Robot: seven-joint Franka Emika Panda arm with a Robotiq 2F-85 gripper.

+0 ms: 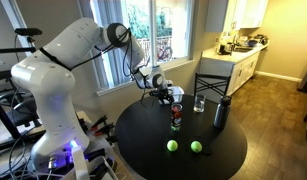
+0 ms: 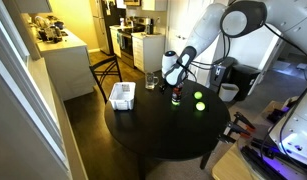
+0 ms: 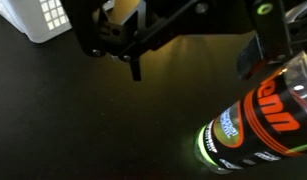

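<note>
A tennis ball can with a dark and red label stands upright on the round black table. In the wrist view the can fills the lower right, with a bright green ball showing at its end. My gripper hangs above the table, behind the can and to its left in exterior view 1. Exterior view 2 has the gripper close beside the can. Dark gripper parts cross the top of the wrist view, but how the fingers stand is unclear. Two green tennis balls lie loose on the table.
A white basket stands near the table's edge, partly hidden behind the gripper in exterior view 1. A clear glass jar and a tall black bottle stand to the right. The front of the table is largely bare.
</note>
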